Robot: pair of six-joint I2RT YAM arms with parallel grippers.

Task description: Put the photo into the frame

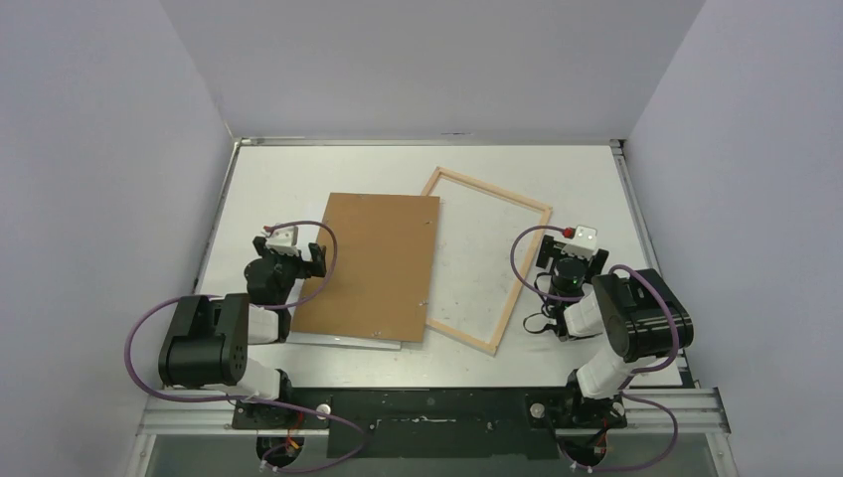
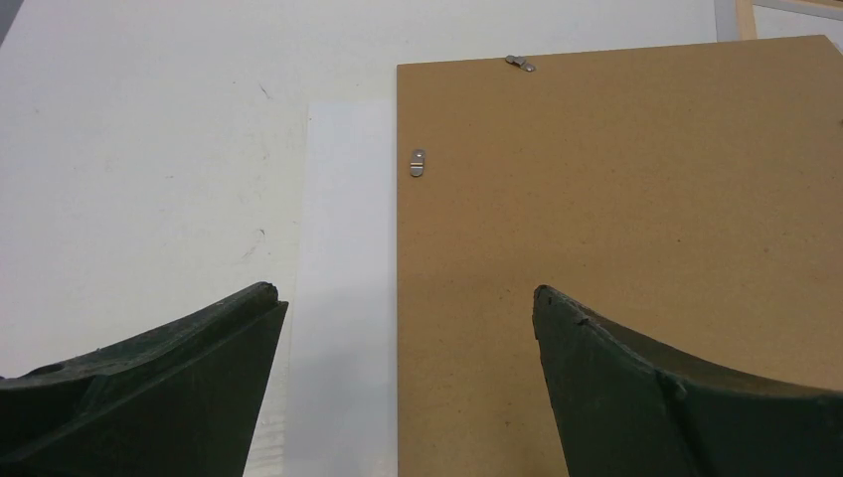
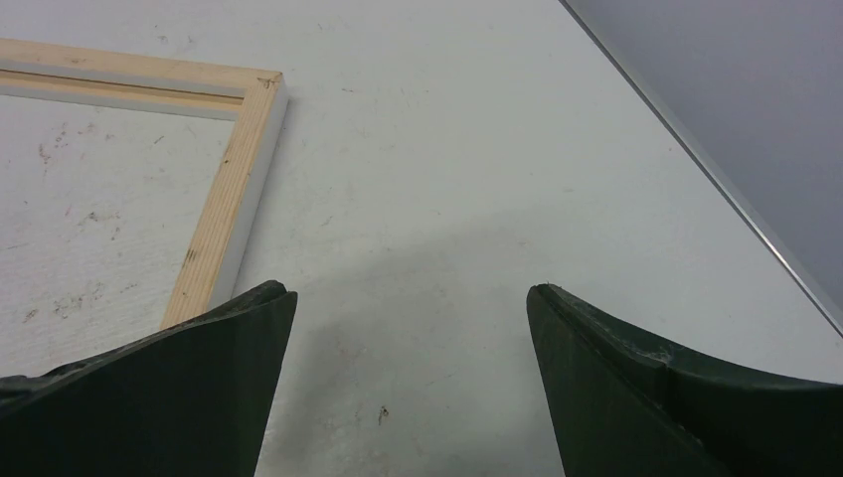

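Note:
A pale wooden frame point(image 1: 485, 187) lies askew right of the table's middle, empty inside, bare tabletop showing through. The brown backing board point(image 1: 378, 263), with small metal clips point(image 2: 418, 163), lies left of it and covers most of the frame's left side. From under the board sticks out a white sheet point(image 2: 343, 258); whether it is the photo I cannot tell. My left gripper point(image 1: 289, 252) hovers over the board's left edge, fingers open and empty. Just right of the frame, my right gripper point(image 1: 573, 254) is open above bare table, with nothing between its fingers.
Grey walls point(image 1: 756, 199) close in the table on both sides and at the back. The white tabletop point(image 1: 318, 169) is clear behind the board, as is the strip right of the frame. Purple cables point(image 1: 333, 243) loop around both arms.

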